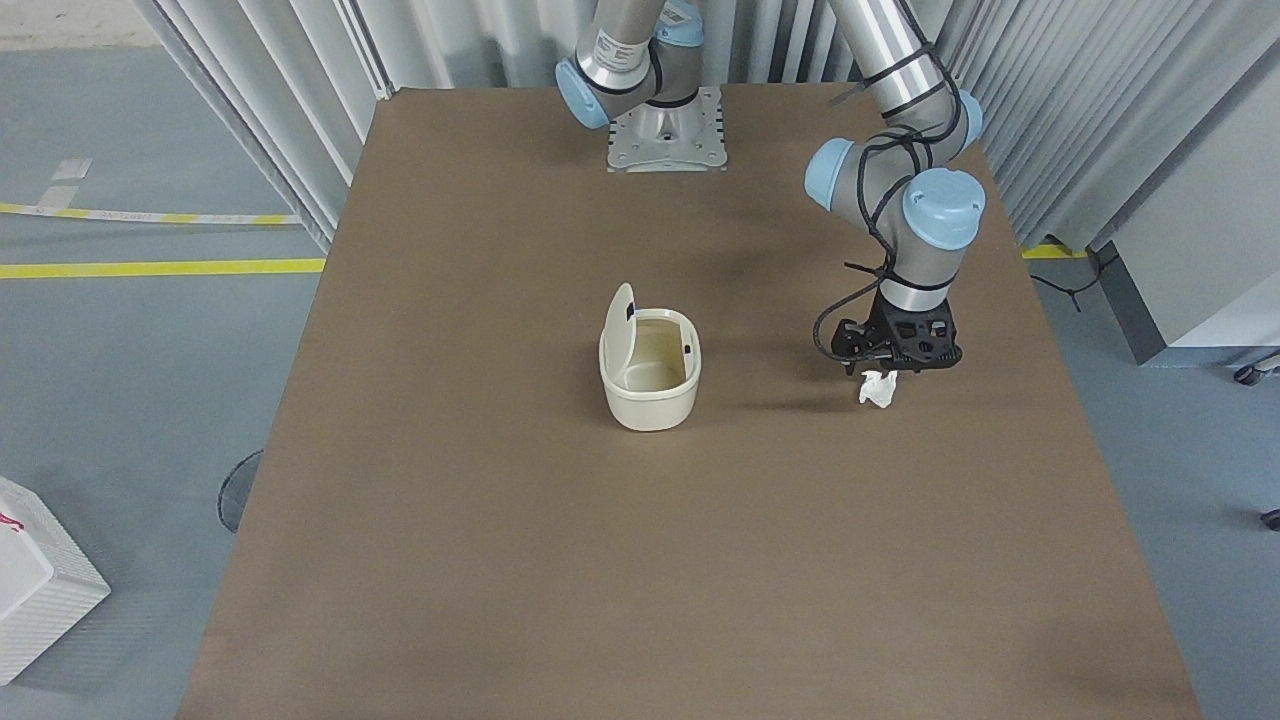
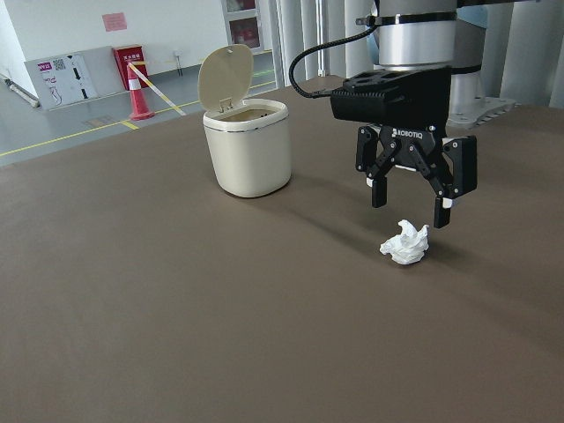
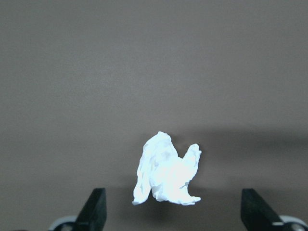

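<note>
A crumpled white tissue (image 1: 878,386) lies on the brown table, also seen as white paper (image 2: 404,243) in the left view and (image 3: 166,171) in the wrist view. My black gripper (image 2: 410,203) hangs open just above it, its two fingers on either side, nothing between them at finger height; the wrist view shows the tissue centred between the fingertips. A cream lidded bin (image 1: 649,372) stands left of the gripper in the front view, its lid (image 2: 224,77) raised and the inside visible.
The brown table (image 1: 672,564) is otherwise clear, with broad free room in front. The robot base plate (image 1: 666,156) is at the back edge. A white box (image 1: 36,588) stands on the floor to the left.
</note>
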